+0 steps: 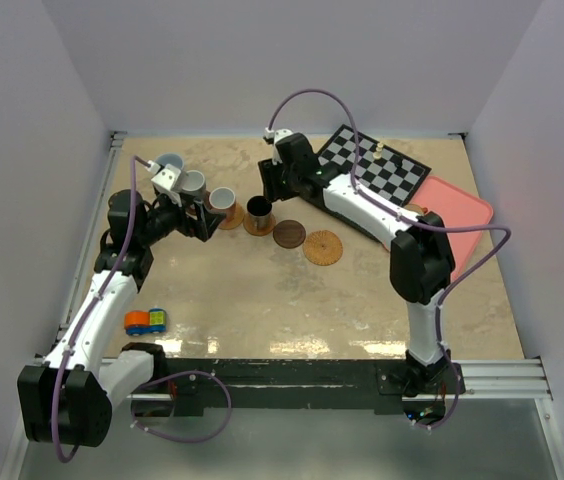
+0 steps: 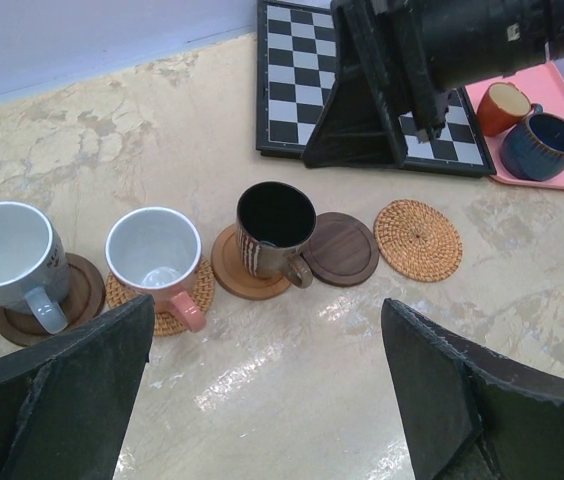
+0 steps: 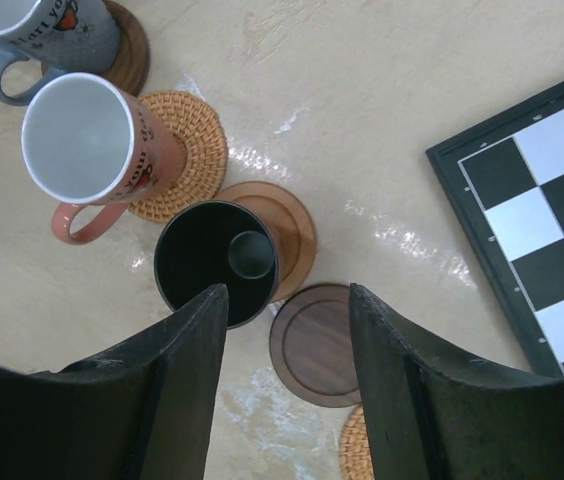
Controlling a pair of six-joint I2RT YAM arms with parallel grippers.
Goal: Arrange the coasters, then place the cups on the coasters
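Observation:
A dark cup (image 1: 258,210) stands on a round wooden coaster (image 2: 247,280). Beside it lie an empty dark wooden coaster (image 1: 290,234) and a woven coaster (image 1: 322,247). My right gripper hangs over the dark cup, fingers apart and part open, nothing visible between them. My left gripper (image 1: 197,220) is open at the left, with the cups below and ahead of it in its wrist view.
A pink-handled cup (image 2: 152,250) and a grey-blue cup (image 2: 12,255) stand to the left. A chessboard (image 1: 402,175) and a pink tray (image 1: 457,210) are at the right, toy vehicle (image 1: 145,322) at front left. The front middle is clear.

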